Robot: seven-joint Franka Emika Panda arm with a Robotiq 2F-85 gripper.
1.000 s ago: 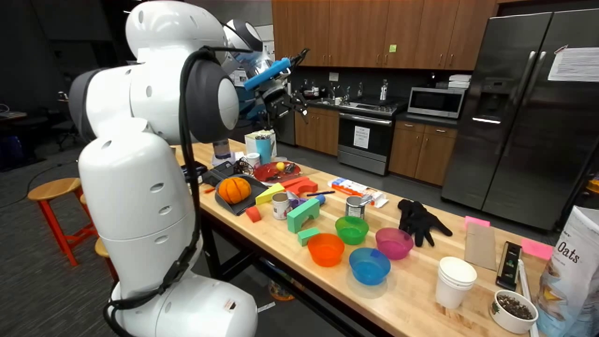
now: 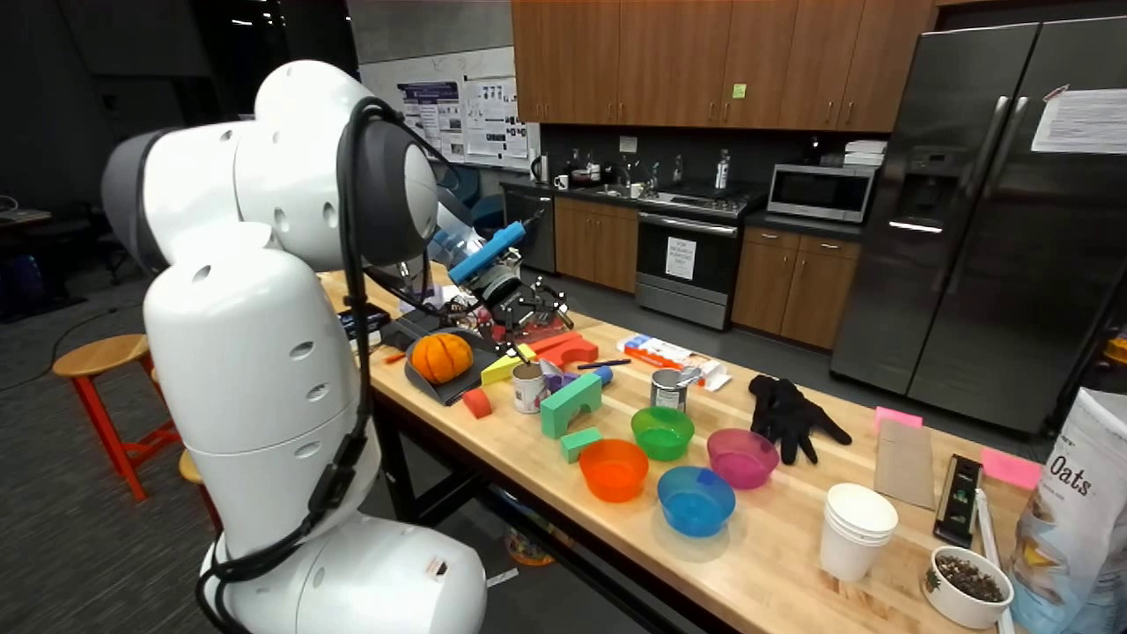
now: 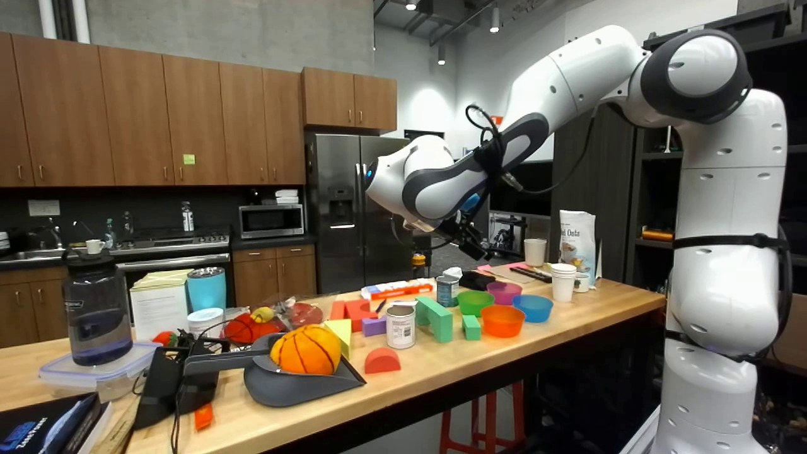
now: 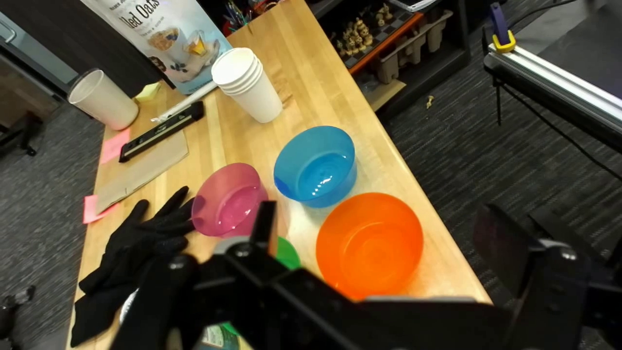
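Observation:
In the wrist view my gripper is open, its dark fingers wide apart with nothing held between them. It hangs in the air above the table [image 3: 423, 378], clear of the objects in exterior view 2. An orange bowl [image 4: 370, 245], a blue bowl [image 4: 318, 166] and a pink bowl [image 4: 230, 201] stand empty and upright. The green bowl [image 2: 662, 433] is mostly hidden behind the gripper in the wrist view. An orange pumpkin-like ball [image 3: 306, 349] rests in a dark dustpan [image 3: 302, 387].
Stacked white cups [image 2: 858, 528], a black glove [image 2: 787, 417] and an oats bag [image 2: 1078, 507] occupy one end of the table. Foam blocks, including a green arch [image 2: 570, 405], crowd around an open can [image 3: 400, 326]. Bare wood shows along the front edge.
In exterior view 1 the arm has come down, bringing the gripper lower and across the view of the red plate and blue tumbler. The objects on the table look unmoved.

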